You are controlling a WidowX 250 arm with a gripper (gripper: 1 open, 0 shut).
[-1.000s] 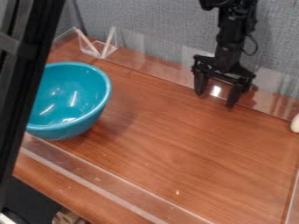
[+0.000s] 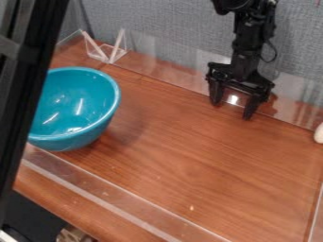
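Note:
My black gripper (image 2: 232,104) hangs low over the back edge of the wooden counter, pointing down near the transparent backsplash. Its two fingers appear apart, with nothing visible between them. A large turquoise bowl (image 2: 78,99) sits on the counter at the left, well away from the gripper.
A white rack-like object (image 2: 105,51) stands at the back left. A small white object (image 2: 316,133) is partly visible at the right edge. The middle and front of the counter (image 2: 190,180) are clear. Part of my black arm slants across the left of the view.

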